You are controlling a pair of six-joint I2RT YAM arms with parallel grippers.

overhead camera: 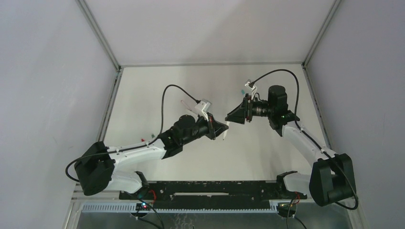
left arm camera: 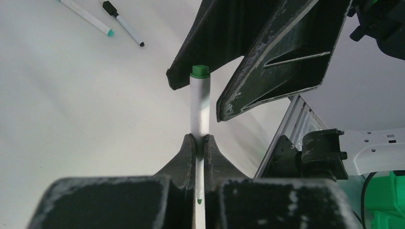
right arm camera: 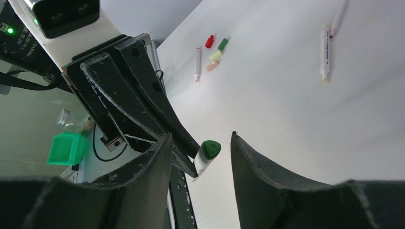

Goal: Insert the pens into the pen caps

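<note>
My left gripper is shut on a slim white pen with green ends. The pen (left arm camera: 199, 102) stands upright across the fingertips, its blunt green end up and its small green tip below. My right gripper is part open, with that green-ended pen (right arm camera: 209, 151) showing between its fingers, apparently untouched. Against the white table in the right wrist view lie loose caps: a red cap (right arm camera: 209, 41), a green cap (right arm camera: 222, 44), a yellow cap (right arm camera: 216, 56) and a pinkish cap (right arm camera: 212, 66).
Near the caps lies an orange-tipped pen (right arm camera: 197, 64). A yellow-tipped pen (right arm camera: 325, 53) and a pink pen (right arm camera: 338, 18) lie farther off. The left wrist view has a teal-ended pen (left arm camera: 90, 20) and a black-capped pen (left arm camera: 126, 27). The table's front middle (overhead camera: 229, 164) is clear.
</note>
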